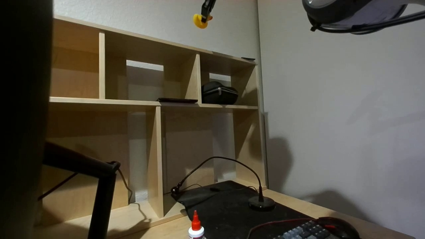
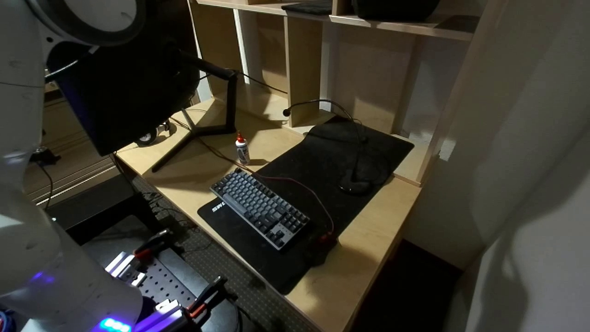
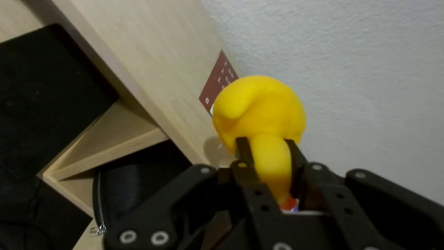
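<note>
A yellow rubber duck (image 3: 260, 108) with an orange beak is pinched between the two black fingers of my gripper, which is shut on its narrower part. In exterior view 1 the duck (image 1: 200, 21) hangs in the air above the shelf's top board, against the wall, with the gripper (image 1: 206, 16) reaching down from the upper edge. Exterior view 2 shows neither the duck nor the fingers.
The wooden shelf (image 1: 179, 102) holds a black case (image 1: 219, 93) in its upper right compartment. A dark red card (image 3: 216, 81) lies on its top board. On the desk are a red-capped bottle (image 2: 242, 149), a keyboard (image 2: 260, 207), and a gooseneck microphone (image 2: 356, 185).
</note>
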